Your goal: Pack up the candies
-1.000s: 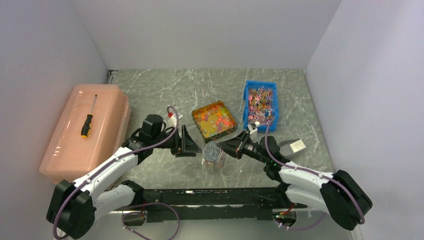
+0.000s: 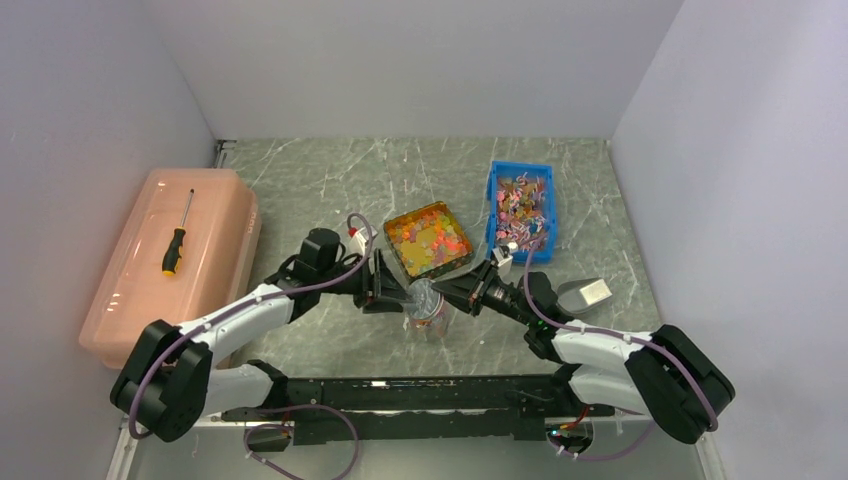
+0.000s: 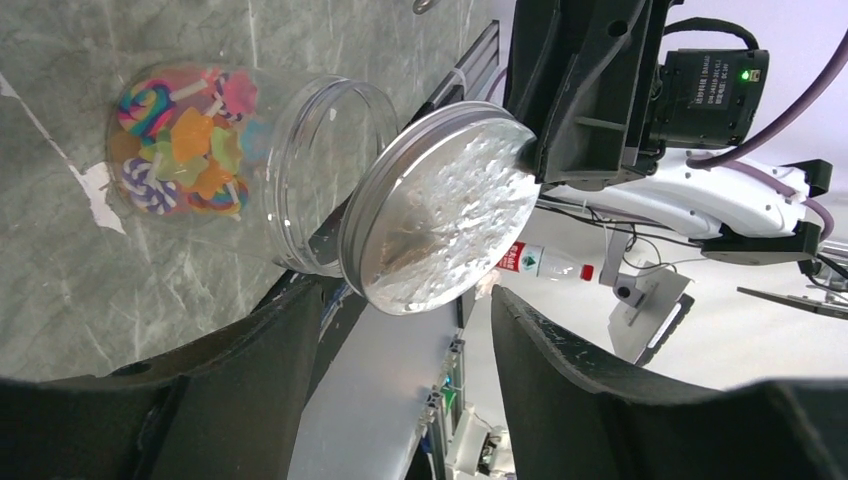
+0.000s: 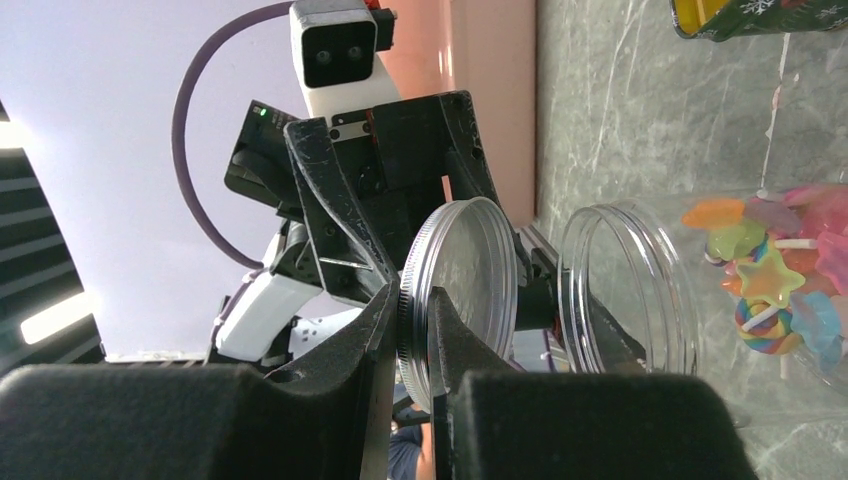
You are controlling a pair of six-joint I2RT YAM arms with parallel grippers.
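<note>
A clear jar [image 3: 255, 180] stands upright on the table, its lower part filled with colourful candies [image 4: 785, 265]. Over its mouth sits a silver lid [image 3: 450, 215], tilted, one edge close to the jar's rim. My right gripper is shut on that lid's edge. Opposite it, the left gripper is open, its fingers [image 3: 265, 345] apart on either side of the lid's near edge; whether they touch it I cannot tell. From above, both grippers meet around the lid [image 2: 424, 293].
Behind the jar is an open box [image 2: 400, 258] of orange and yellow candies. A blue tray [image 2: 551, 225] of candies stands at the back right, with a grey container [image 2: 575, 298] nearer the front. A pink case [image 2: 130, 290] with a screwdriver [image 2: 176, 248] on it fills the left side.
My left gripper has moved right, closer to the lid and jar. The right arm has shifted only slightly, still holding the lid over the jar.
</note>
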